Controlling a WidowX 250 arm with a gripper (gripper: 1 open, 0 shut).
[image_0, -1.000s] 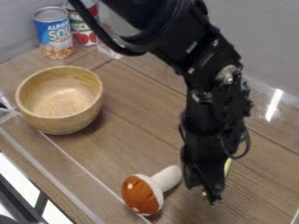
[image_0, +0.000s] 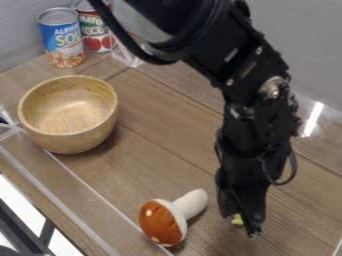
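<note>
The black gripper (image_0: 245, 205) is low over the wooden table, right of a toy mushroom (image_0: 162, 222) with an orange spotted cap and white stem lying on its side. A small yellow-green object (image_0: 237, 219) is mostly hidden behind the gripper's tip. The fingers look shut; whether anything thin is between them is hard to tell.
A wooden bowl (image_0: 67, 114) sits at the left. An Alphabet soup can (image_0: 63, 38) and a red-labelled can (image_0: 96, 30) stand at the back left by the wall. The table's left edge is at lower left; its middle is clear.
The gripper has shifted slightly over the last second, now hiding more of the yellow-green object than before. The mushroom, bowl and cans stay put.
</note>
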